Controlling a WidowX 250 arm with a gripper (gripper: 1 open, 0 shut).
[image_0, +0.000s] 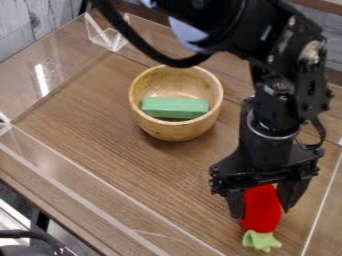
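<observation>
My gripper (266, 186) is at the lower right, open, its black fingers coming down around a red object with a light green top (262, 216), which looks like a plush strawberry or pepper. The fingertips are partly lost against the object, so contact is unclear.
A wooden bowl (151, 82) with a green block (175, 107) in it stands at the upper middle. The left and lower middle of the wooden table (107, 180) are clear. Dark cables lie at the lower left corner.
</observation>
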